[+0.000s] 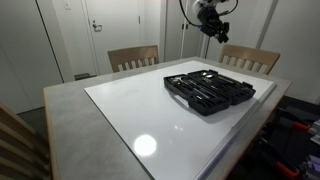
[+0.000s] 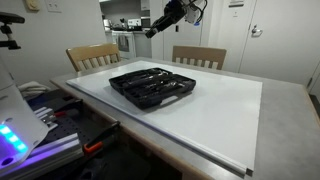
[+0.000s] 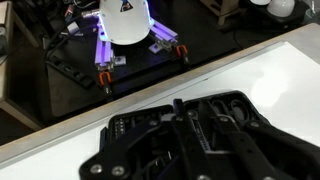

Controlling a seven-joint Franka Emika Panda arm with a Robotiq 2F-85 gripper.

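Observation:
A black tool case [image 1: 210, 88] lies spread open on the white tabletop, with both halves down flat. Metal tools sit in its moulded slots. My gripper [image 1: 221, 37] is raised above and behind the case in exterior view 1, apart from it. In exterior view 2 the gripper [image 2: 150, 27] hangs high over the table. From the wrist view, the dark gripper looks shut, and part of the case [image 3: 232, 103] shows behind it. Whether anything is between the fingers cannot be made out, dark on dark.
The white tabletop [image 1: 130, 105] is bare to the left of the case in exterior view 1. Wooden chairs [image 1: 133, 58] stand along the far side. The robot's base [image 3: 124, 22] is beyond the table edge in the wrist view.

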